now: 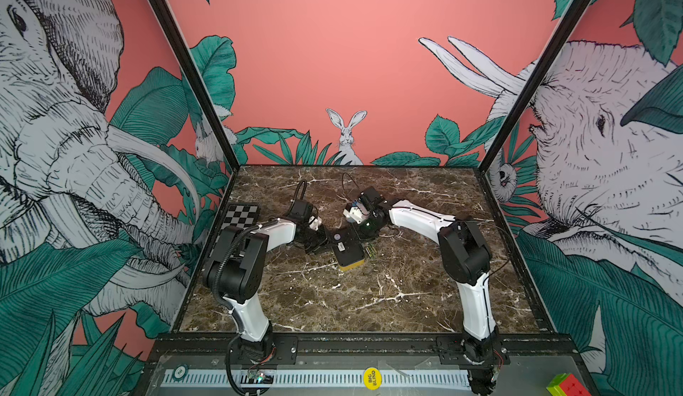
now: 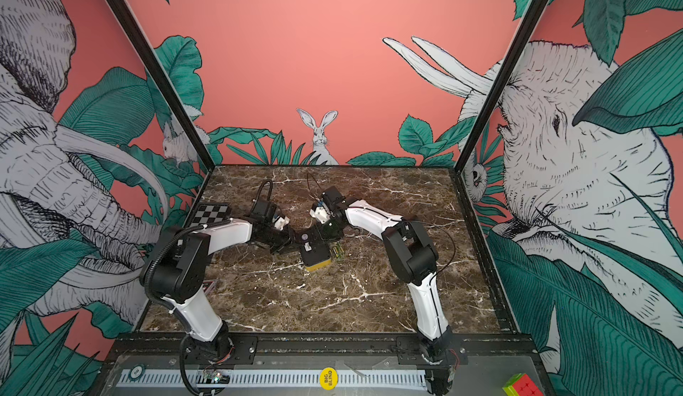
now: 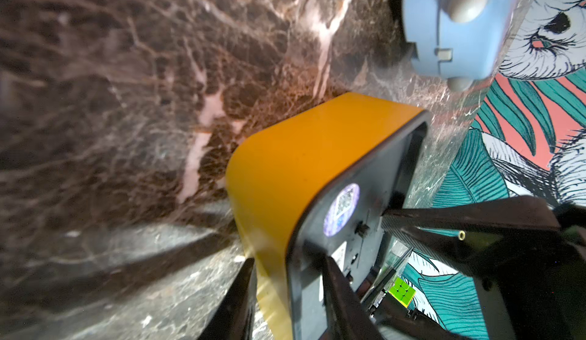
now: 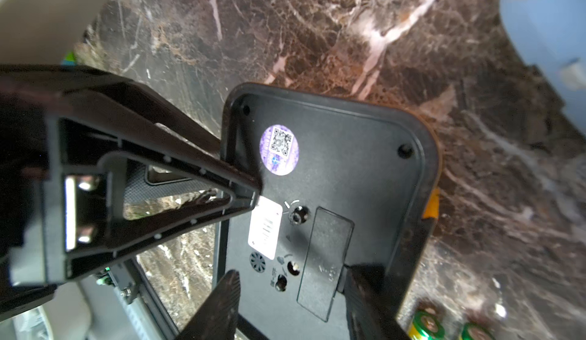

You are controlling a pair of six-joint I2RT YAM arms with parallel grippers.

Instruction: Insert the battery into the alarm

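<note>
The alarm (image 1: 348, 249) has a yellow shell and a black back, which faces up in the top views. My left gripper is shut on its edge, one finger outside the yellow wall and the other on the black back. In the right wrist view, my right gripper is part open over that back, nothing between its fingers. Its right finger (image 4: 366, 303) is by the edge of the battery cover (image 4: 326, 263), which lies in place. Green-ended batteries (image 4: 427, 324) lie on the table beside the alarm.
A light blue object with white knobs (image 3: 464, 22) is near the alarm, at the upper right of the left wrist view. A black-and-white checkered board (image 1: 241, 215) lies at the table's left. The front of the table is clear.
</note>
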